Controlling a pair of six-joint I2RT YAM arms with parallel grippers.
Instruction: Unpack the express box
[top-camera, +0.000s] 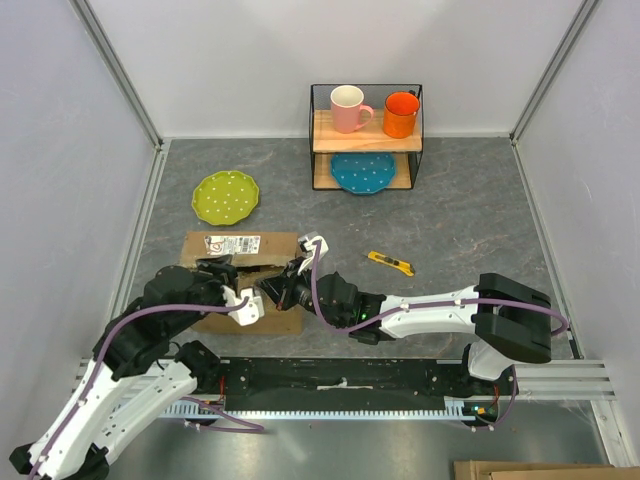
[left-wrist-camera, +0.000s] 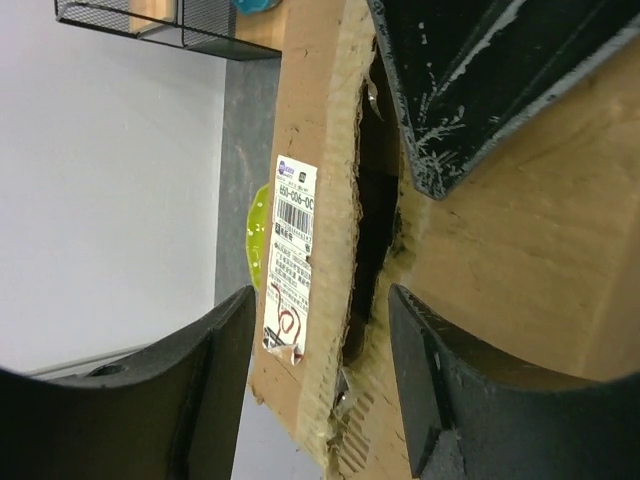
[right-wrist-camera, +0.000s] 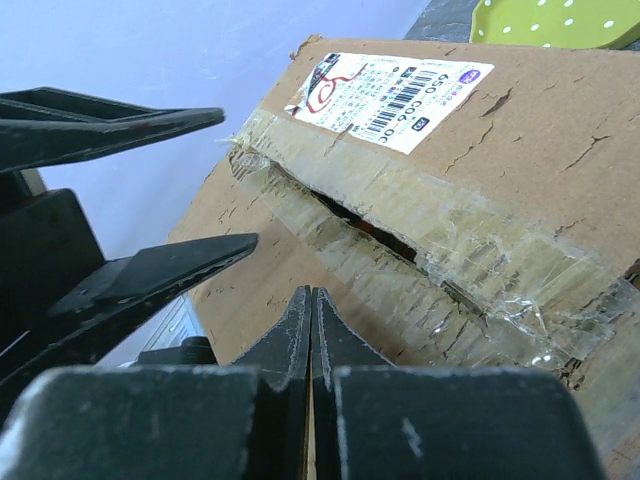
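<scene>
The brown cardboard express box (top-camera: 285, 320) lies under both arms at the table's left front, its white label (right-wrist-camera: 395, 100) facing up. Torn clear tape runs along its top seam, where a dark narrow gap (left-wrist-camera: 374, 225) shows between the flaps. My left gripper stands open over this seam near the label's end, nothing held between its fingers. My right gripper is shut, with nothing visible between its fingertips; it points at the flap beside the gap. Whether its tips touch the cardboard I cannot tell. The box's contents are hidden.
A yellow cutter (top-camera: 390, 263) lies to the right of the box. Behind the box is a green dotted plate (top-camera: 225, 197). A rack (top-camera: 366, 144) at the back holds a pink mug, an orange mug and a blue plate. Right of the cutter, the table is clear.
</scene>
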